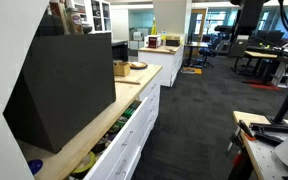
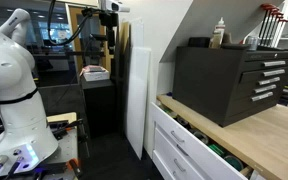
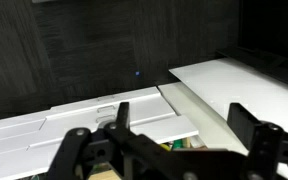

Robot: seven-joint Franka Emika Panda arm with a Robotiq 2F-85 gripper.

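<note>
My gripper is open, its two fingers wide apart at the lower edge of the wrist view, with nothing between the tips. In exterior view 2 the gripper (image 2: 110,45) hangs high at the left, over the floor and clear of the white drawer cabinet (image 2: 174,163). The top drawer (image 1: 124,148) of that cabinet is pulled out, and green and other small items lie inside it. Only a sliver of its contents (image 3: 176,145) shows between the fingers in the wrist view, well below them.
A dark box-like chest (image 2: 246,83) with several small drawers stands on the wooden counter (image 2: 246,133). Bottles and tools sit on top of it. A small wooden box (image 1: 121,68) rests farther along the counter. Dark carpet (image 1: 189,130) beside the cabinet is clear.
</note>
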